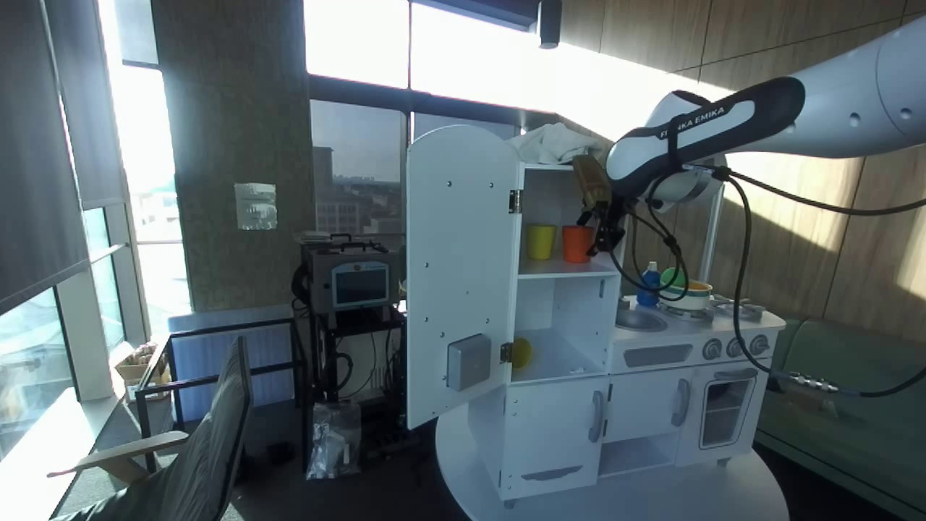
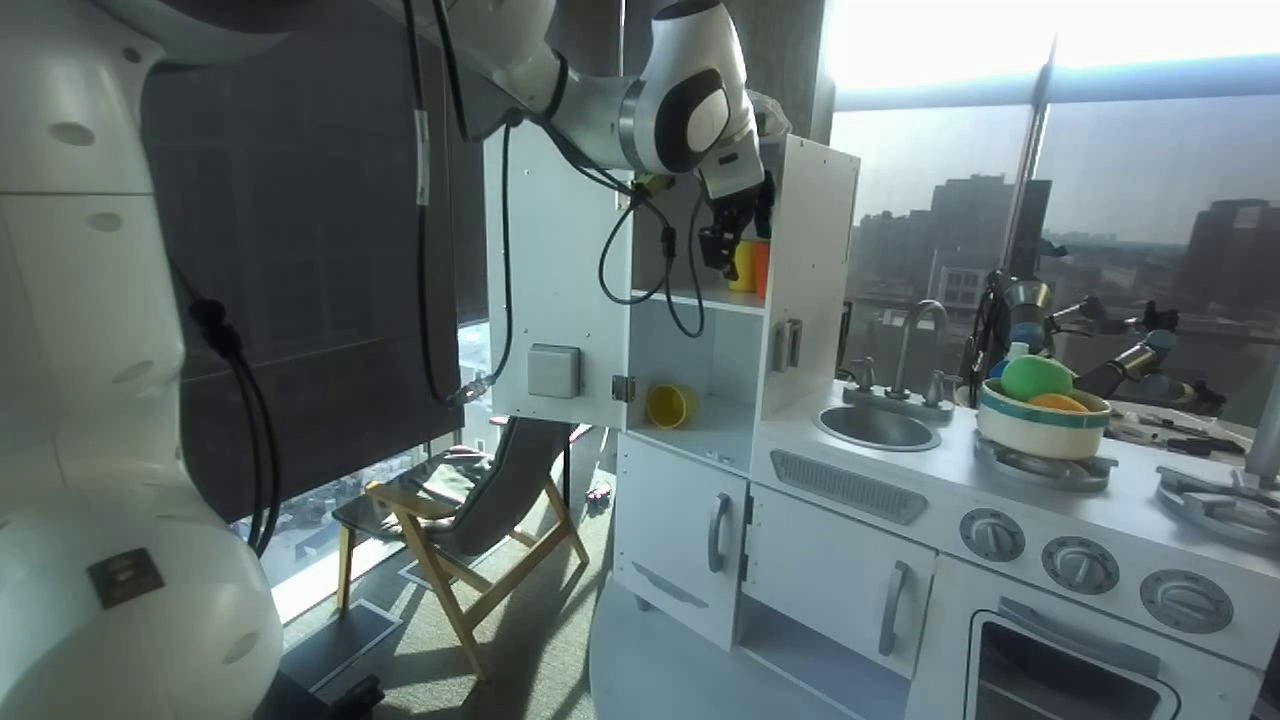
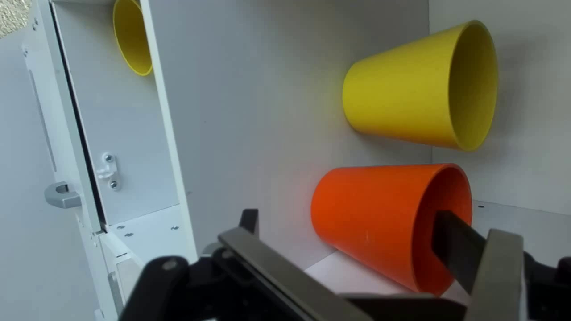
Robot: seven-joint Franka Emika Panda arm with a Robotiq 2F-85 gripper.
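Note:
An orange cup (image 3: pixel 369 216) stands upright on the upper shelf (image 1: pixel 560 268) of the white cupboard, beside a yellow cup (image 3: pixel 401 88). My gripper is open at that shelf, with nothing held. In the wrist view its two fingers appear on either side of the orange cup; the right finger (image 3: pixel 459 243) overlaps the cup's mouth. How deep the fingers reach along the cup, I cannot tell. Exterior view 1 shows the gripper close to the right of the orange cup (image 1: pixel 576 244). In exterior view 2 the cupboard's side wall hides part of the orange cup (image 2: pixel 762 270).
Another yellow cup (image 2: pixel 669 406) lies on its side on the lower shelf. The cupboard door (image 1: pixel 464 269) hangs wide open to the left. A white cloth (image 1: pixel 555 143) rests on top. To the right, the toy stove holds a pot (image 2: pixel 1046 420) beside a sink (image 2: pixel 879 426).

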